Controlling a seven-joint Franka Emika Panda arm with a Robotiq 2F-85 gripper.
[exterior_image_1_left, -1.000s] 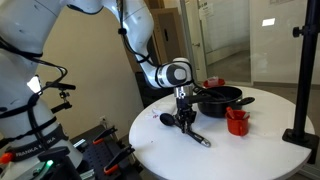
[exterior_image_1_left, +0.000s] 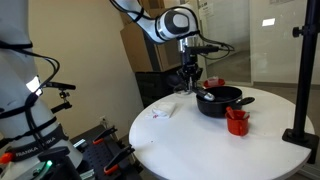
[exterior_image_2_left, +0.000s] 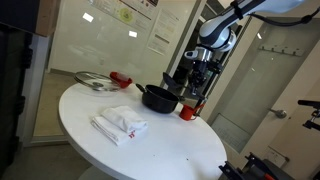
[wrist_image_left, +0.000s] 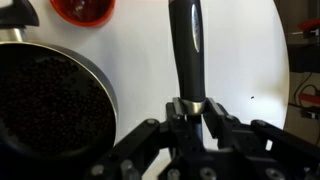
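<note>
My gripper is shut on the handle of a kitchen utensil (wrist_image_left: 186, 50), whose grip is black with a silver collar where the fingers close. In the first exterior view the gripper (exterior_image_1_left: 190, 84) hangs above the table, left of the black pan (exterior_image_1_left: 222, 101), with the utensil's handle end (exterior_image_1_left: 207, 94) pointing toward the pan. The wrist view shows the pan (wrist_image_left: 55, 100) to the left, full of small dark bean-like pieces. The utensil's far end is hidden below the fingers there.
A red container (exterior_image_1_left: 237, 122) stands in front of the pan. A white cloth (exterior_image_2_left: 120, 122) lies on the round white table (exterior_image_2_left: 165, 150), with a glass lid (exterior_image_2_left: 97, 79) and a red item (exterior_image_2_left: 121, 78) behind. A black post (exterior_image_1_left: 302, 85) rises at the right. The table's front is clear.
The gripper has risen from the table, carrying the utensil up with it. The utensil lay low in front of the pan a second ago; the pan and red container have not moved.
</note>
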